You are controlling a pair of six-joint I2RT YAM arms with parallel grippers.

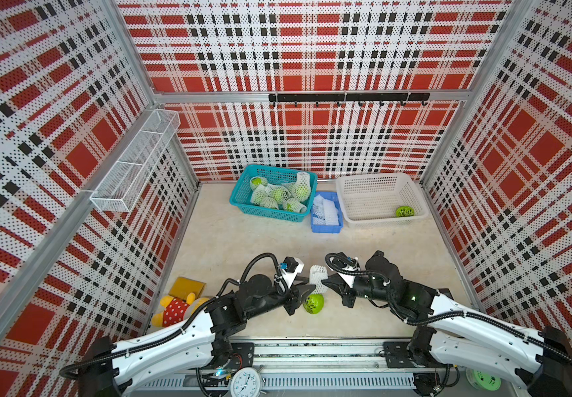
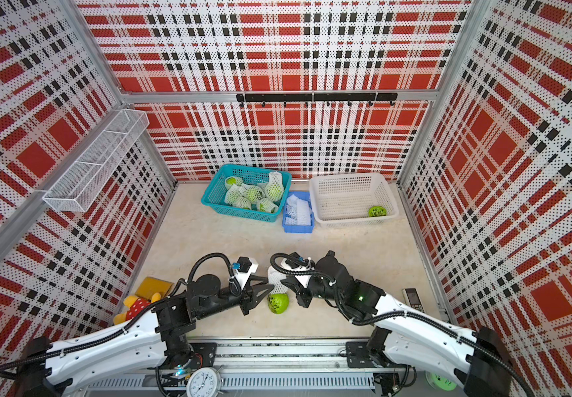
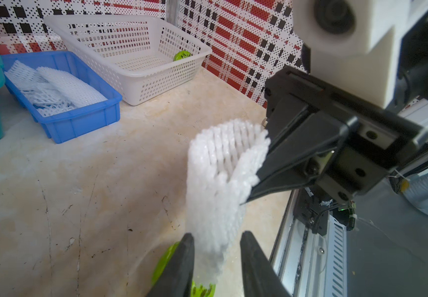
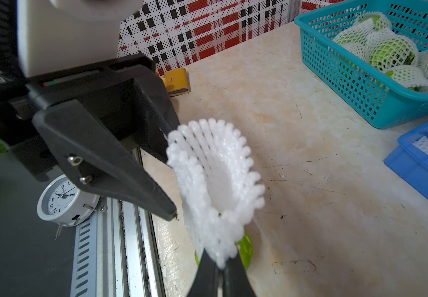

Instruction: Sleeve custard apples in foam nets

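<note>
A white foam net (image 1: pixel 318 274) stands roughly upright with its mouth up, above a bare green custard apple (image 1: pixel 313 304) on the table. My right gripper is shut on the near side of its rim. In the left wrist view, the net (image 3: pixel 216 208) passes between the parted fingers of my left gripper, which is part open. The custard apple shows behind the net's lower end there; whether any of it is inside cannot be told.
A teal basket (image 1: pixel 239 201) at the back holds several netted apples. Beside it are a blue tray (image 1: pixel 326 229) of spare nets and a white basket (image 1: pixel 365 221) with one bare apple (image 1: pixel 404 211). A plush toy (image 1: pixel 175 309) lies at left. The mid-table is clear.
</note>
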